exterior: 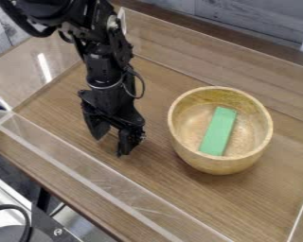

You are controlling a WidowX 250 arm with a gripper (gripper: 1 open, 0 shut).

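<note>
The black robot gripper (pixel 114 128) hangs low over the wooden table (pixel 79 184) at left of centre in the camera view, open, with nothing clearly held. A round light-wood bowl (pixel 186 151) stands to its right, with a flat green rectangular block (pixel 218 131) lying inside it. The gripper is outside the bowl.
The table is bare around the gripper and in front of the bowl. A dark cable (pixel 10 210) shows at the lower left. Pale edges border the table at the upper left and right.
</note>
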